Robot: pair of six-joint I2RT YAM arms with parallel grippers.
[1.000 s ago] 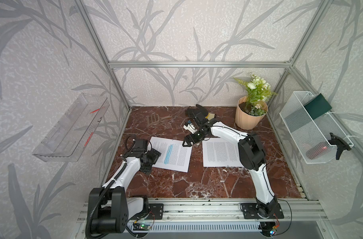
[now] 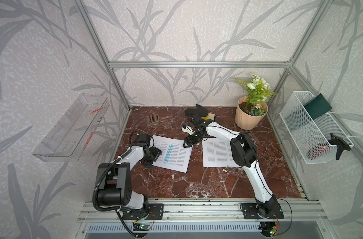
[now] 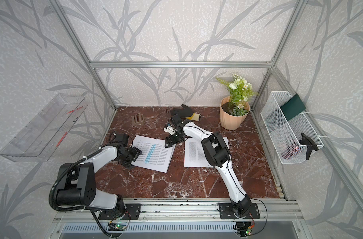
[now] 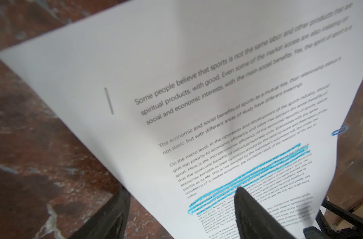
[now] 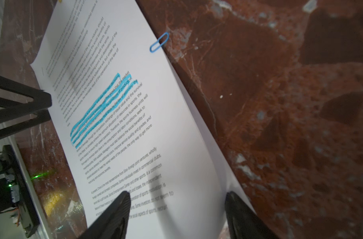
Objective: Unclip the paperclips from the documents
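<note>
A white printed document (image 2: pixel 171 154) with blue highlighting lies on the left half of the table. A blue paperclip is clipped over its edge; the right wrist view shows the same paperclip (image 5: pixel 159 42). A short dark staple-like line (image 4: pixel 109 100) marks the opposite margin. My left gripper is open at the document's left side, one finger over the page and the other beyond its edge. At the right side, my right gripper is open around the edge, where the sheets bulge and part. The paperclip is away from both pairs of fingers.
A second document (image 2: pixel 217 153) lies to the right, partly under the right arm. Behind are black-and-yellow gloves (image 2: pixel 197 111) and a brown slotted spatula (image 2: pixel 153 119). A potted plant (image 2: pixel 251 113) stands back right. The table front is clear.
The left arm's elbow has come up and forward, with its gripper shifting only slightly. The right arm's elbow has swung left, its gripper staying near the document's right edge.
</note>
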